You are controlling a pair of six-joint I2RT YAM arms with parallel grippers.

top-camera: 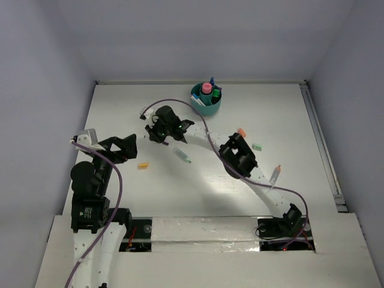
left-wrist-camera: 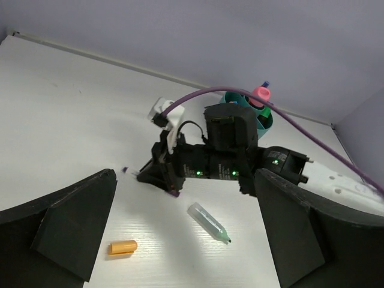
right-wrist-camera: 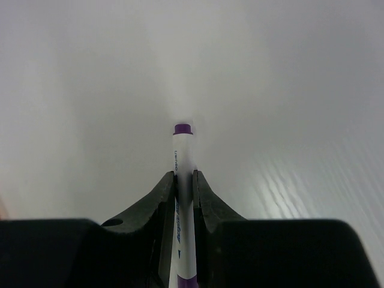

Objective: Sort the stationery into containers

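A white marker with purple ends (right-wrist-camera: pixel 184 156) is pinched between the fingertips of my right gripper, its shaft running lengthwise in the right wrist view. From above, the right gripper (top-camera: pixel 155 137) is over the left-middle of the table. My left gripper stands open at the left side, nothing between its wide-spread fingers. The teal divided holder (top-camera: pixel 205 109) is at the back centre with several pens and a pink-topped item in it. An orange cap (left-wrist-camera: pixel 123 246) and a green-tipped clear tube (left-wrist-camera: pixel 209 223) lie on the table in front of the left gripper.
An orange eraser-like piece (top-camera: pixel 241 132), a small green block (top-camera: pixel 257 147) and an orange-tipped pen (top-camera: pixel 275 175) lie on the right side. The right arm (top-camera: pixel 240 157) crosses the middle. Bare table lies at the back left and back right.
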